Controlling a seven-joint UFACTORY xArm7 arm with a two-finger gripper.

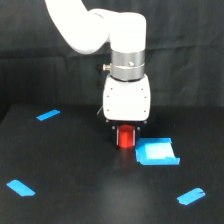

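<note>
Low over the black table, the white gripper [126,136] points straight down from the arm. A red object [126,136] shows directly below the gripper's body, between or just behind its dark fingers. Those fingers are small and blend into the background, so whether they grip the red object cannot be made out. Right beside it, on the right, lies a light-blue taped square [156,152] on the table.
Short blue tape strips lie at the back left [48,115], the front left [20,188] and the front right [190,196]. A dark curtain hangs behind. The table's front and left areas are otherwise bare.
</note>
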